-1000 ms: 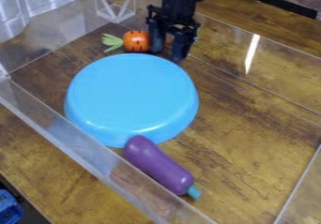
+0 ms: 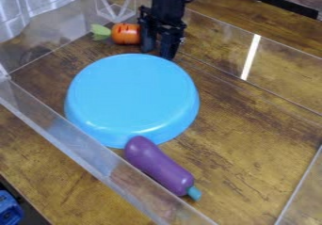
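My black gripper (image 2: 163,35) is low at the top centre of the camera view, just right of an orange toy vegetable (image 2: 124,34) with a green top. Its fingers are open. A light blue round lid or plate (image 2: 131,96) lies in the centre, with a purple toy eggplant (image 2: 160,167) below it.
Clear walls (image 2: 63,158) border the wooden surface (image 2: 246,135), which has free room on the right. A blue object (image 2: 8,210) lies at the lower left edge. A wire-like white object stands at the upper left.
The gripper has shifted slightly over the last second at the top centre, beside the orange toy. The orange toy looks slightly moved. The plate and eggplant are unchanged.
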